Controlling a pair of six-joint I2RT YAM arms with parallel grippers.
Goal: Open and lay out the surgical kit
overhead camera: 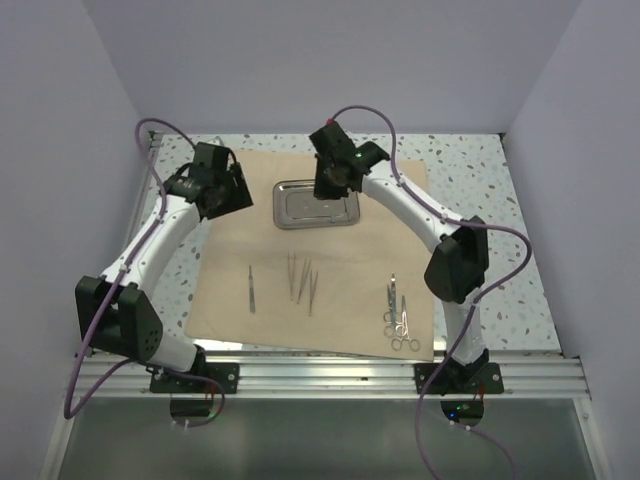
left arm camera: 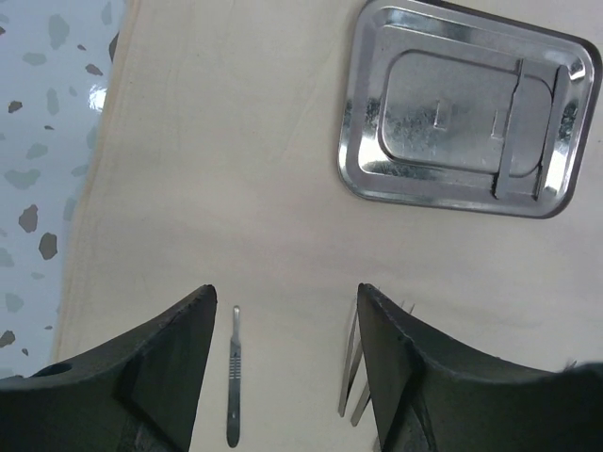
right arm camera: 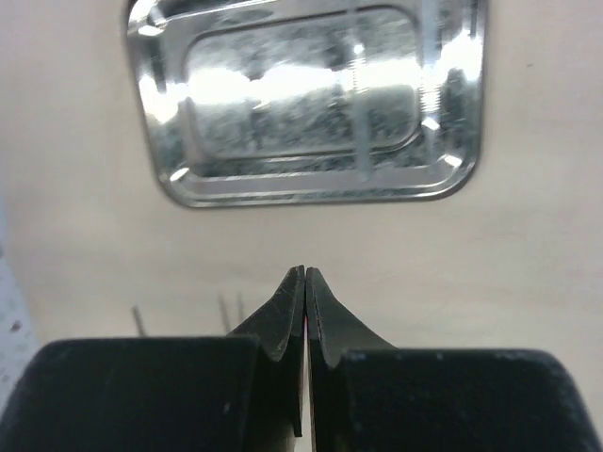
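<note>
A shiny metal tray (overhead camera: 280, 208) lies at the back middle of a beige cloth. Two narrow flat metal strips rest side by side in its right part; blur hides their detail in the right wrist view. Over the tray, my right gripper is shut, with nothing showing between its fingertips. My left gripper hangs open and empty above the cloth's left side. On the cloth lie a scalpel handle (overhead camera: 252, 290), slim tweezers (overhead camera: 303, 280) in a loose group, and scissor-like instruments (overhead camera: 392, 310) at the front right.
The beige cloth (overhead camera: 350, 320) covers much of the speckled table (overhead camera: 490, 240). Bare cloth surrounds the tray and separates the scalpel, tweezers and scissors. A metal rail (overhead camera: 320, 372) runs along the front edge.
</note>
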